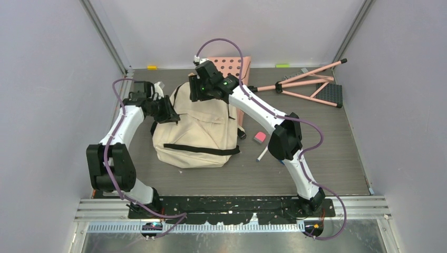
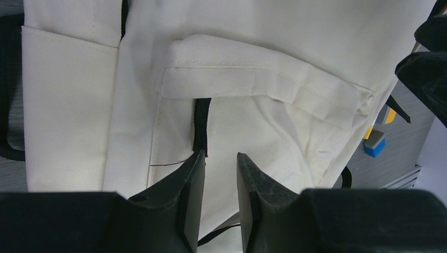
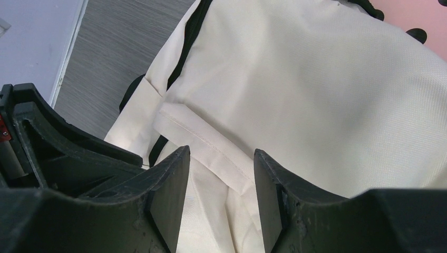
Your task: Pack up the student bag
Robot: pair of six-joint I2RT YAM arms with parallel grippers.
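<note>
The cream cloth bag (image 1: pixel 203 129) lies flat on the table, black straps running over it and along its sides. In the left wrist view its folded flap (image 2: pixel 226 68) crosses the upper part, with a short black strap (image 2: pixel 201 125) below it. My left gripper is part open over that strap's lower end; the strap tip is close to one finger, and I cannot tell if they touch. My right gripper is part open above the upper part of the bag, nothing between its fingers but a view of the flap.
A pink eraser (image 1: pixel 259 137) and a white stick (image 1: pixel 262 154) lie right of the bag. Behind it stands a pink perforated panel (image 1: pixel 229 66). A pink-legged stand (image 1: pixel 311 84) lies at the back right. The table's front right corner is clear.
</note>
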